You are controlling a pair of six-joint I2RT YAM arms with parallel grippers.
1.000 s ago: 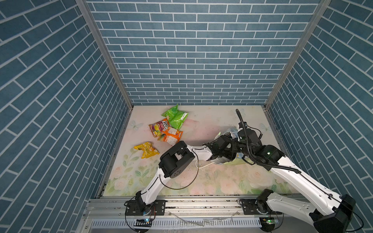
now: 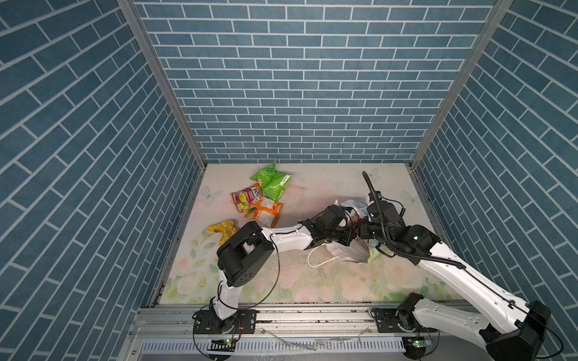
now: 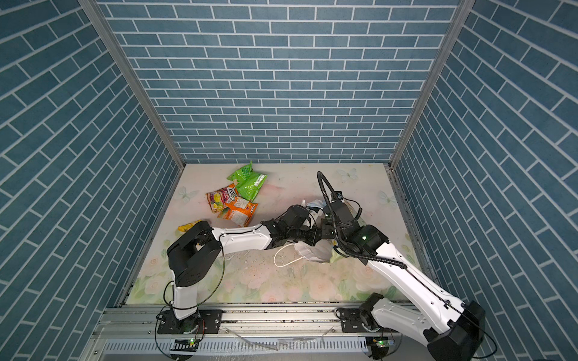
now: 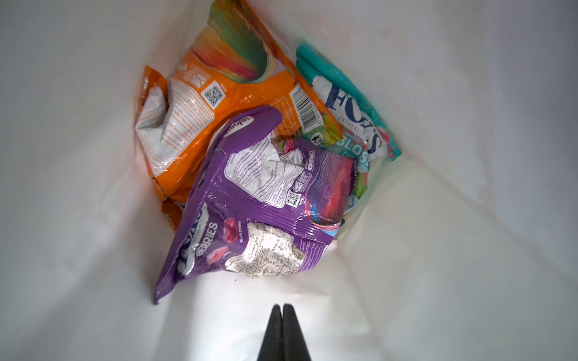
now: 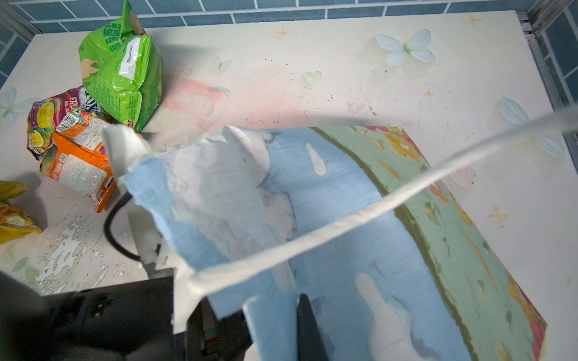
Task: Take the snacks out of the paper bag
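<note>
The paper bag (image 5: 361,240) is white inside, with a printed blue and green outside; in the top views both arms largely cover it. At its bottom, the left wrist view shows a purple snack bag (image 4: 259,198) on top, an orange snack bag (image 4: 234,114) and a teal snack bag (image 4: 343,99). My left gripper is shut at the bag's mouth, pointing in, nothing between its tips and apart from the snacks. My right gripper is shut on the bag's wall near the rim; one finger is hidden behind the paper.
Green snack bags (image 2: 277,185), a fruit snack bag (image 2: 245,198), an orange packet (image 2: 266,211) and a yellow packet (image 2: 222,229) lie on the left of the table. A white handle (image 5: 385,201) arcs across the bag. The back right of the table is clear.
My left arm has drawn back to the left, its elbow now over part of the yellow packet. The right arm has shifted only slightly, and the bag's mouth has shifted with it.
</note>
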